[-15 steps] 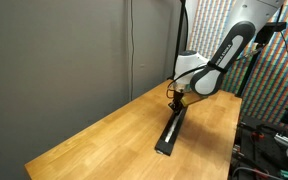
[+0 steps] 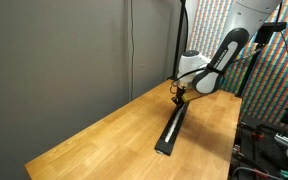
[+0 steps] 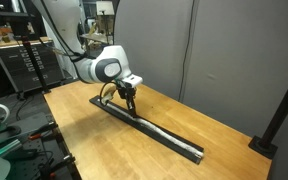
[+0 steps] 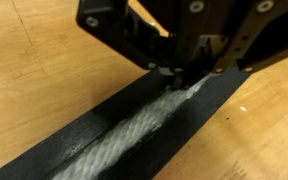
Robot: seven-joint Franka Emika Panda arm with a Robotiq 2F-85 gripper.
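Observation:
A long black channel (image 3: 190,151) lies on the wooden table, with a white braided rope (image 4: 126,138) along its groove. My gripper (image 3: 131,109) points down over the channel, partway along its length. In the wrist view, the dark fingers (image 4: 178,80) reach down to the rope. They appear shut around it, though the gripper's own body hides much of the contact. The rope beside the fingers rests inside the groove, between the black side walls. In exterior view 1, the near end of the channel (image 2: 164,149) is plain to see.
The wooden table (image 2: 104,135) is bare on both sides of the channel. A grey panel (image 2: 64,70) rises behind it, and a black post (image 3: 280,90) stands at the table's right corner in exterior view 2.
My gripper has shifted a little along the channel toward its far end, away from the near end in exterior view 1. The channel itself keeps its place.

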